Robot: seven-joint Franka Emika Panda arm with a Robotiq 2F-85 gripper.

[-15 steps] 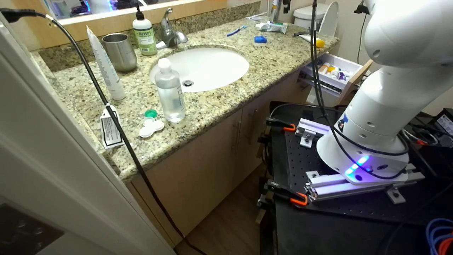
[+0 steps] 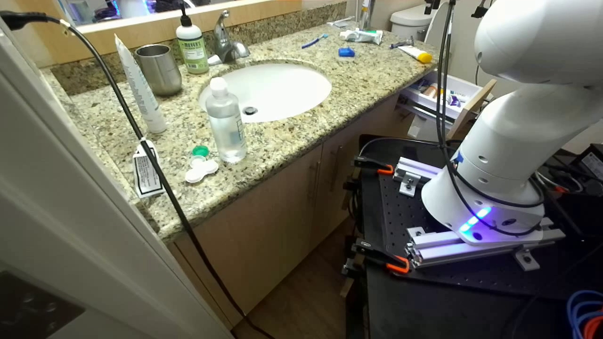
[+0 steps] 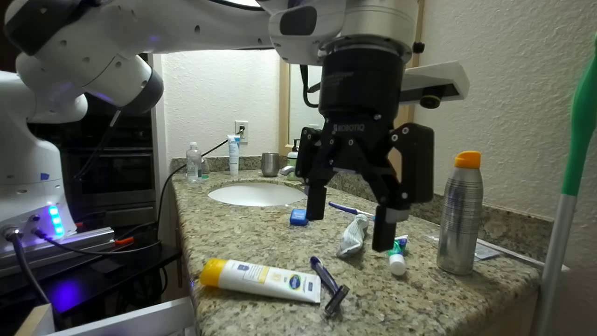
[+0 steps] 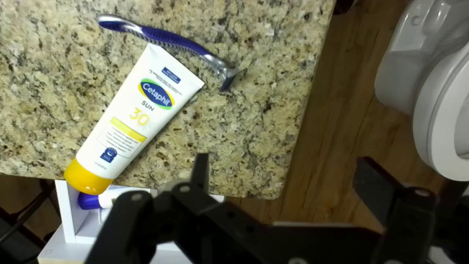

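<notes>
My gripper (image 3: pixel 350 227) hangs above the far end of the granite counter, its fingers wide apart and nothing between them. In the wrist view its two fingers (image 4: pixel 200 171) show widely separated, over the counter edge and the floor. The white and yellow sunscreen tube (image 4: pixel 136 118) lies flat on the counter, its yellow cap poking out over the edge. Beside the tube's flat end lies a dark blue razor (image 4: pixel 169 39). Below the cap, an open white drawer (image 4: pixel 68 211) holds a tube with a blue cap (image 4: pixel 90 201).
A silver bottle with an orange top (image 3: pixel 460 213) stands upright near the wall. Toothpaste (image 3: pixel 397 263), a crumpled tube (image 3: pixel 353 236), a blue floss box (image 3: pixel 299 217) and a toothbrush (image 3: pixel 344 209) lie around. A toilet (image 4: pixel 439 101) stands past the counter's end.
The arm has shifted in exterior view 1, and its hanging cables have moved right, still crossing in front of the drawer. The counter objects have not visibly moved.
</notes>
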